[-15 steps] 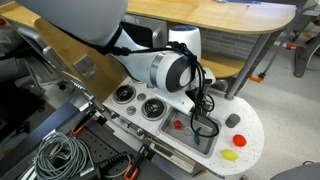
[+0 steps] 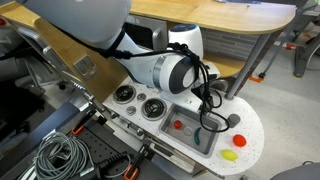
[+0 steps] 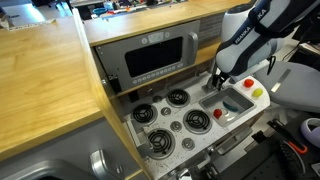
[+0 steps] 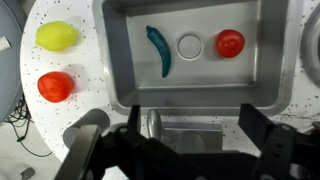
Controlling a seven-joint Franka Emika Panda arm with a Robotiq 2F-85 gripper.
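Note:
My gripper is open in the wrist view, its dark fingers wide apart with nothing held between them. It hangs above the faucet side of a grey sink [image 4: 205, 96]. Inside the sink lie a dark teal, curved vegetable-like piece [image 4: 158, 50] and a round red piece [image 4: 230, 43], clear of the fingers. On the white counter beside the sink rest a yellow piece [image 4: 57, 36] and a second red piece [image 4: 56, 86]. Exterior view 1 shows the arm's dark wrist near the sink's back edge; the fingertips are hard to make out there.
A grey cylinder [image 2: 234, 120] stands on the counter. The faucet [image 4: 154, 124] lies close beneath the gripper. Stove burners [image 3: 197, 121] spread beside the sink, and an oven-like box [image 3: 150, 58] stands behind them. A loose black cable loops over the sink.
The arm's wrist has shifted slightly towards the right, and its cable loop has swung right with it. The pieces in the sink and on the counter look unmoved.

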